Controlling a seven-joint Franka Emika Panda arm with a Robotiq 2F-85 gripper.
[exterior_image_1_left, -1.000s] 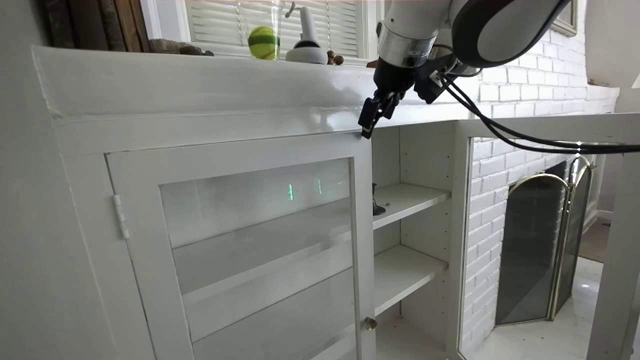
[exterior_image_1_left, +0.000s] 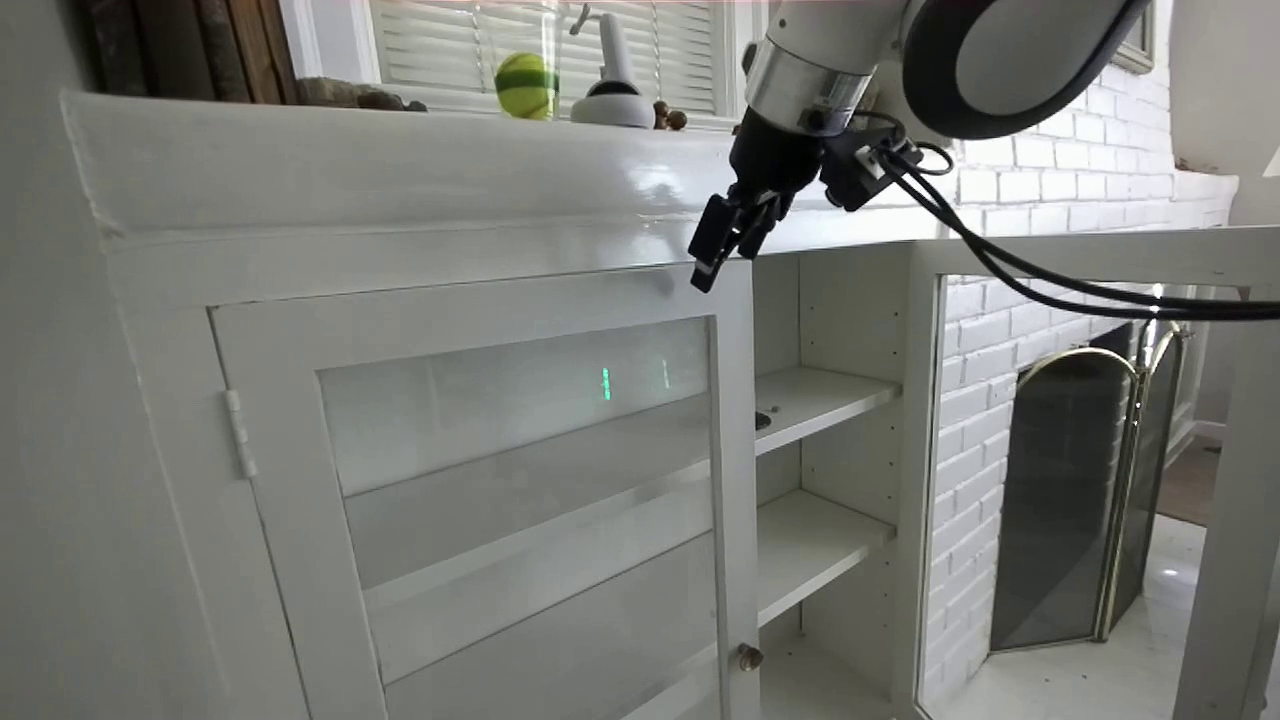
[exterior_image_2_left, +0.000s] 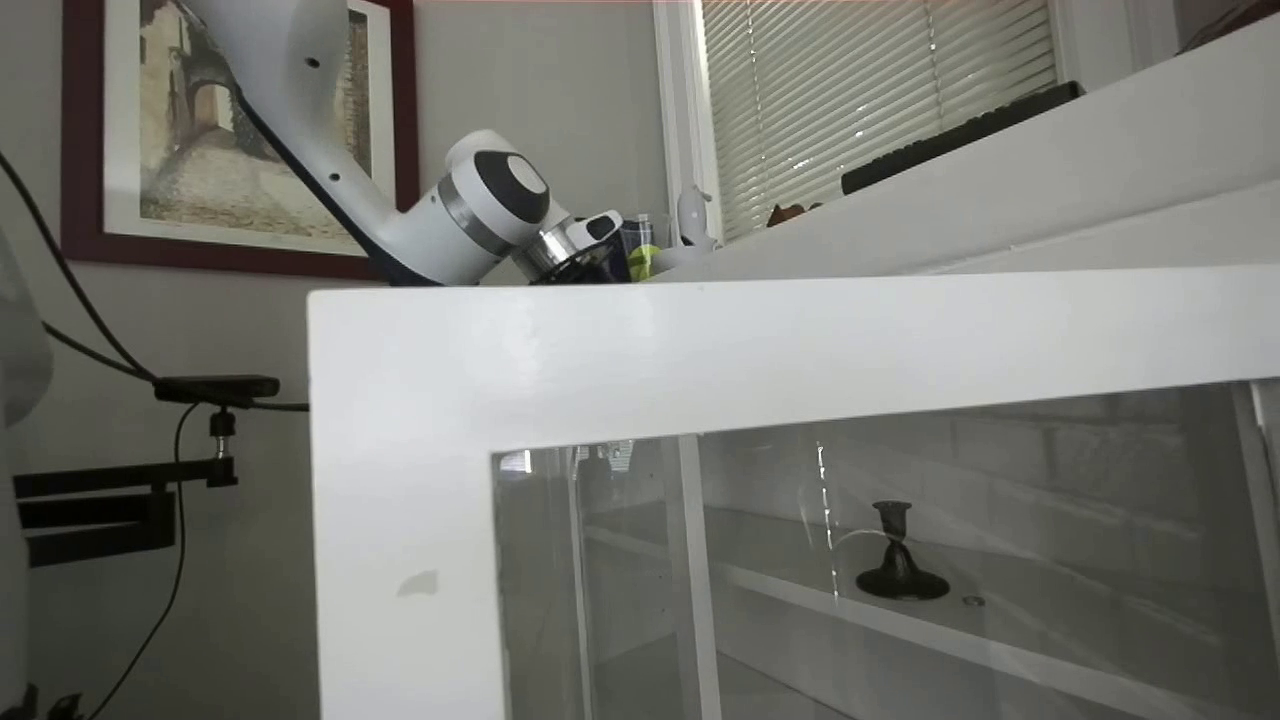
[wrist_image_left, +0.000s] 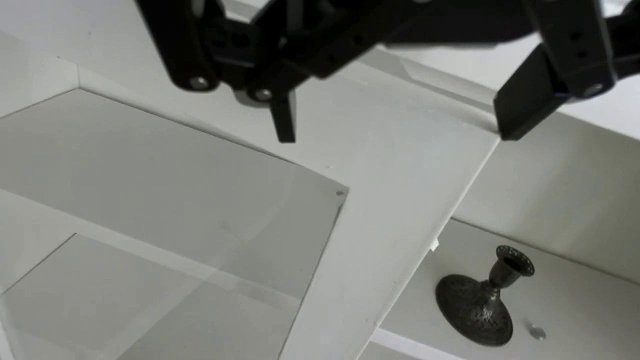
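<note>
The left cabinet door (exterior_image_1_left: 734, 480), white with a glass pane, stands slightly ajar, its knob (exterior_image_1_left: 750, 658) low on the free edge. At its upper free corner is my gripper (exterior_image_1_left: 728, 256), pointing down. In the wrist view the gripper is open, with its fingers spread wide. One fingertip (wrist_image_left: 286, 123) lies across the door frame (wrist_image_left: 393, 156) in the image; the other finger (wrist_image_left: 528, 102) overlaps the door's top corner. Whether either touches the door, I cannot tell. In exterior view 2 the fingers are hidden behind a white door frame (exterior_image_2_left: 402, 372).
The right door (exterior_image_1_left: 930, 504) hangs wide open. A dark candle holder (wrist_image_left: 480, 300) stands on a cabinet shelf (wrist_image_left: 570, 294). Above, the mantel ledge (exterior_image_1_left: 396, 168) carries a yellow-green ball (exterior_image_1_left: 524, 86) and a white device (exterior_image_1_left: 614, 106). Black cables (exterior_image_1_left: 1044, 278) trail from the arm.
My gripper has moved left and slightly down in exterior view 1. The left door's free edge and knob have shifted a little right, hiding more of the candle holder.
</note>
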